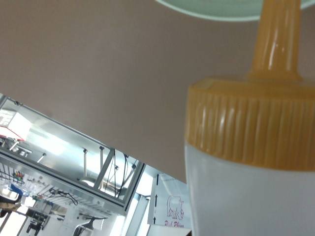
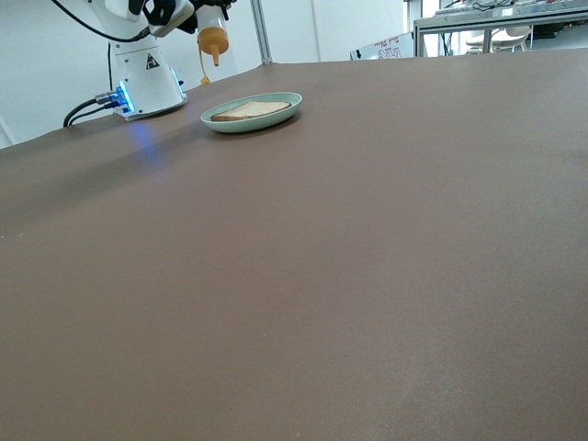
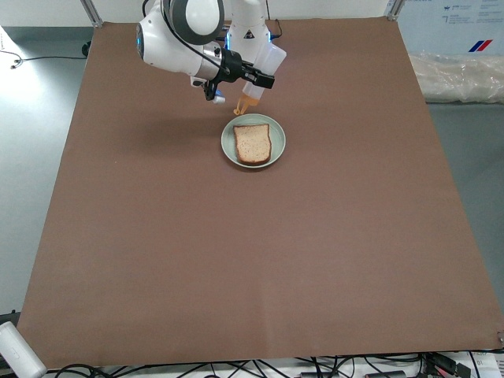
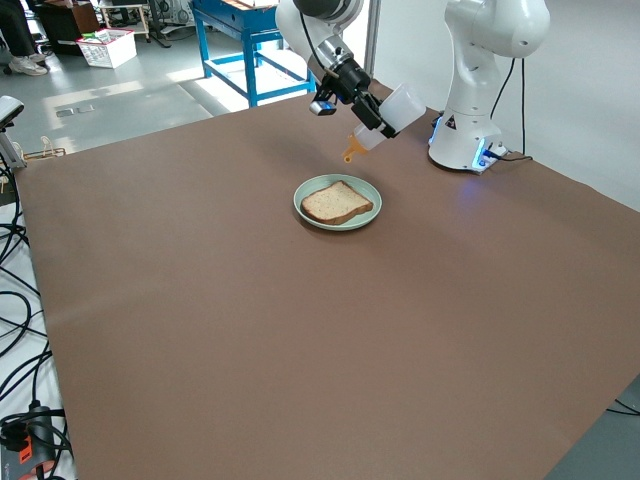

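My gripper (image 4: pixel 370 110) holds a translucent white squeeze bottle (image 4: pixel 400 108) with an orange cap (image 4: pixel 358 143), tilted nozzle-down just above and behind a pale green plate (image 3: pixel 227 142) in the camera left view. A slice of bread (image 3: pixel 252 144) lies on the plate (image 4: pixel 365 214). In the wrist view the bottle's cap (image 1: pixel 251 128) fills the right side, with the plate's rim (image 1: pixel 216 14) beyond the nozzle; the fingers are out of that view.
The brown table (image 3: pixel 260 252) is otherwise bare. The robot's base (image 4: pixel 465 140) stands at the table's edge behind the plate; cables and equipment lie outside the table's edges.
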